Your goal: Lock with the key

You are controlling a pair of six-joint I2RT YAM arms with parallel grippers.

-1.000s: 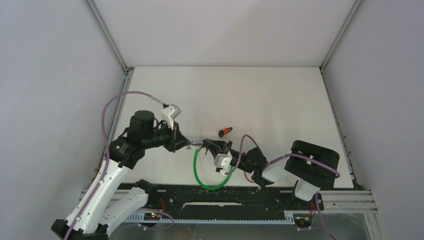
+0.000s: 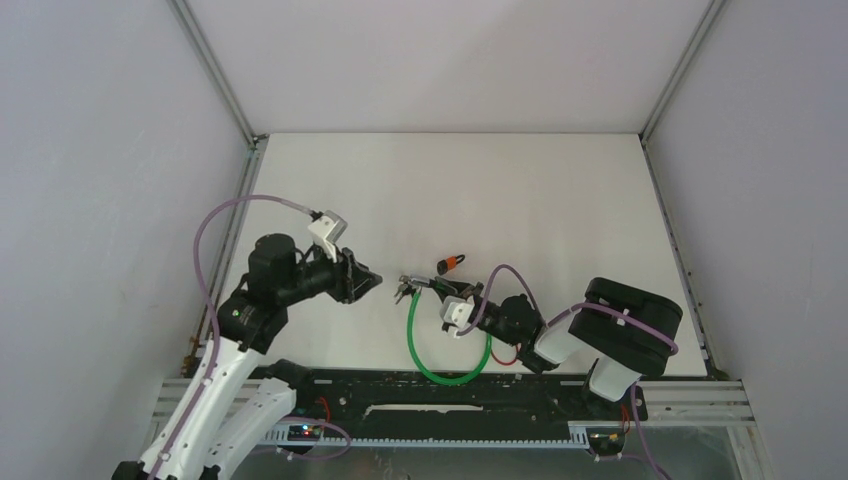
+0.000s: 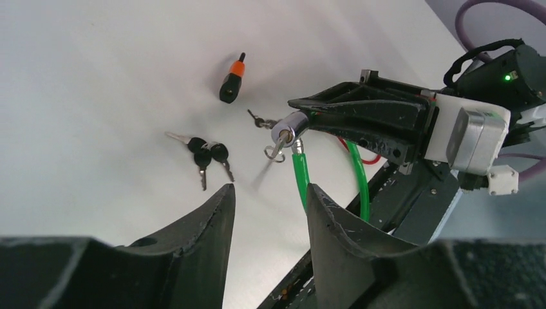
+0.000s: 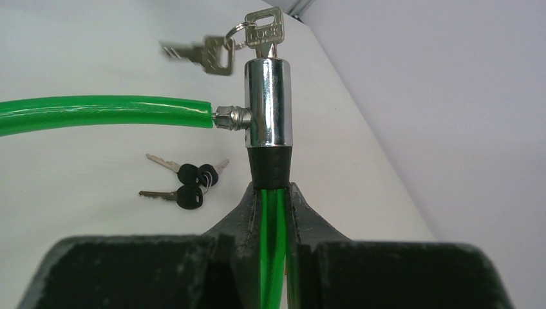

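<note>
My right gripper is shut on the black end of the green cable lock. Its chrome lock body [image 4: 269, 106] sticks out beyond the fingers, with the green cable [image 4: 109, 114] joined at its side. A silver key [image 4: 265, 31] stands in the lock's end face, and a second, blurred key [image 4: 216, 55] dangles from the same ring. In the top view my left gripper [image 2: 370, 285] is left of the lock, apart from it. In the left wrist view its fingers [image 3: 219, 222] are spread open, nothing between them, with the key ring [image 3: 274, 154] beyond.
Several black-headed keys [image 3: 201, 158] lie loose on the white table [image 2: 340, 180] below the lock. Behind the right gripper lies an orange and black lock [image 2: 450, 264]. The far part of the table is clear; the cable loops over the front edge.
A second ago my left gripper was at the lock's end; it has since drawn back left, its fingers now spread. The right gripper shifted right with the lock.
</note>
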